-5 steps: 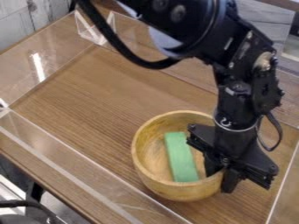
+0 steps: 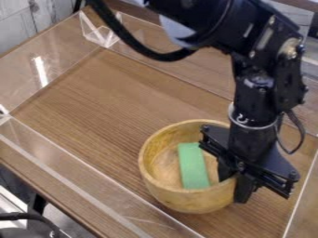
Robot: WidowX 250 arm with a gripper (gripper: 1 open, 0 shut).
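Observation:
A yellow-tan bowl sits at the front middle of the wooden table, holding a green block that lies lengthwise in it. My black gripper is over the bowl's right side, low down, and is shut on that rim; the exact contact at the fingertips is partly hidden by the gripper body.
The wooden table is bare to the left and behind the bowl. A clear plastic piece stands at the back left. Clear edging runs along the left and front of the table, with dark cables at the lower left.
The arm's body has tilted slightly and shifted a little, with the bowl moving slightly along with it. The green block still lies inside the bowl.

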